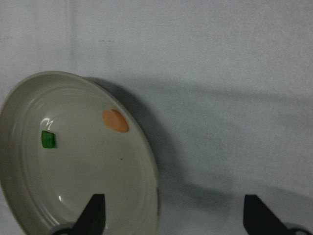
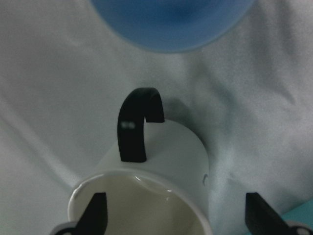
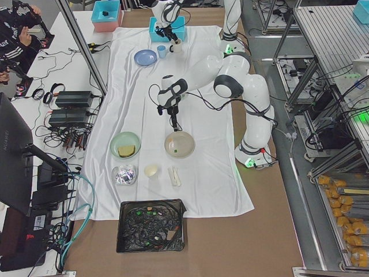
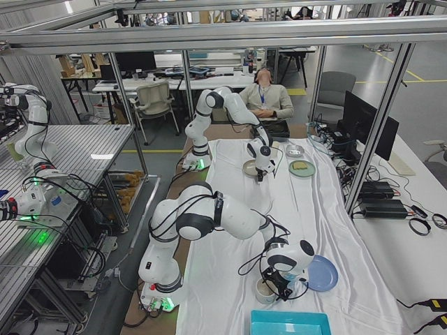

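My left gripper (image 3: 174,124) stands open low over the edge of a beige plate (image 3: 179,147). In the left wrist view the plate holds a green piece (image 1: 48,139) and an orange piece (image 1: 115,120), with its rim between the fingers. My right gripper (image 4: 278,289) is open over a white mug (image 2: 172,144) with a black handle (image 2: 131,132); one finger is over its mouth, the other outside it. A blue plate (image 4: 322,273) lies beside the mug.
A turquoise bin (image 4: 289,322) stands beside the mug. A green plate (image 3: 132,139) with a yellow item, a silver packet (image 3: 124,175), a small cream cup (image 3: 151,170) and a black tray (image 3: 123,225) are on the left arm's side.
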